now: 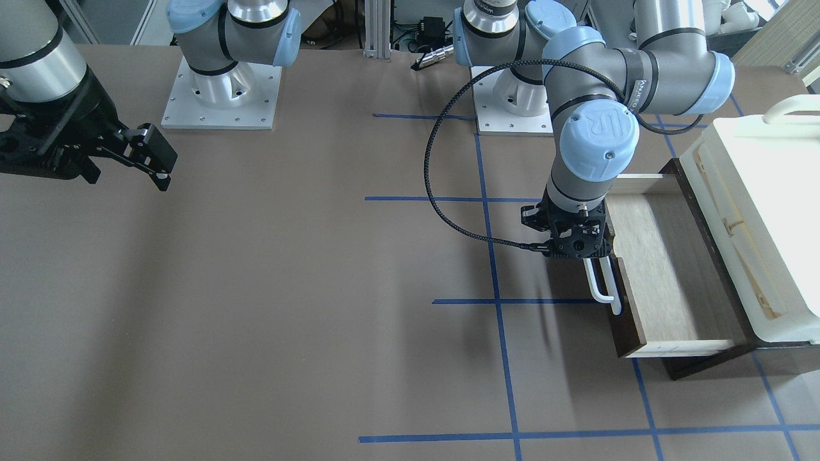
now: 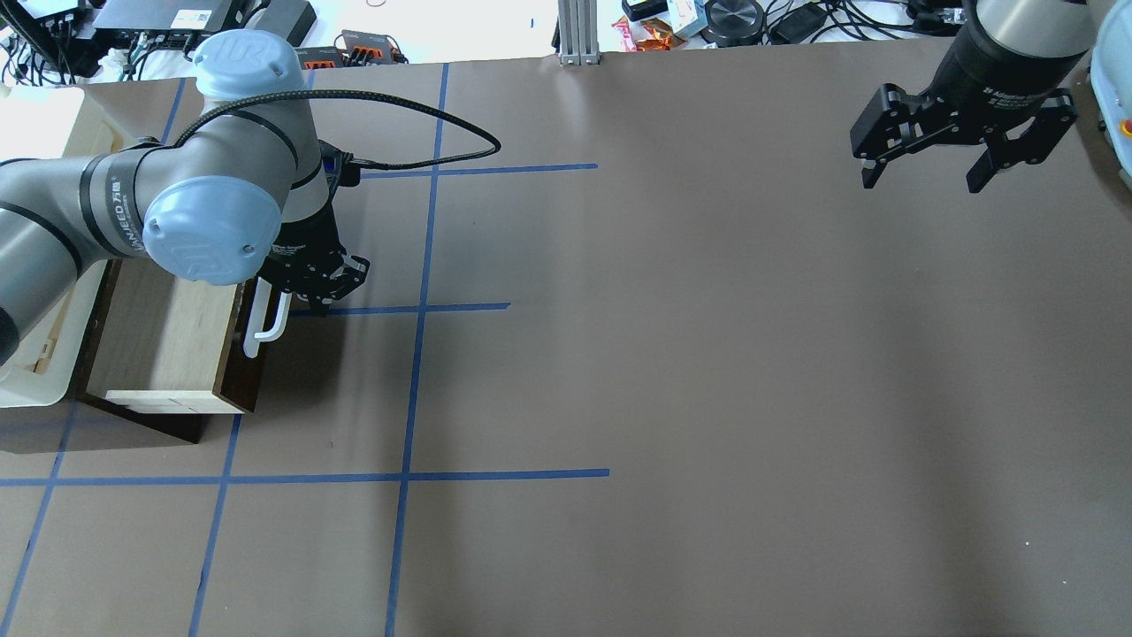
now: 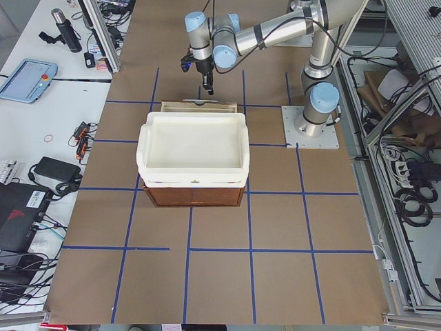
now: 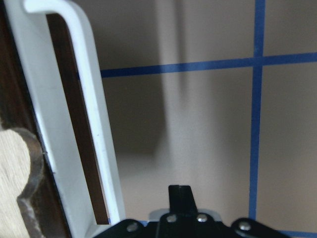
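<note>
My gripper [image 1: 569, 242] hangs low beside the white handle [image 1: 596, 284] on the front of an open wooden drawer [image 1: 676, 276], which sits under a white plastic tray lid [image 1: 776, 200]. In the left wrist view the handle [image 4: 99, 139] runs along the left, with the gripper's black tips [image 4: 181, 198] at the bottom, just right of it. The fingers are shut.
A second arm's black gripper [image 2: 960, 138] is idle across the table. The floor with blue tape lines [image 1: 500, 330] is clear on the drawer's open side. Cables and electronics lie beyond the table's edge.
</note>
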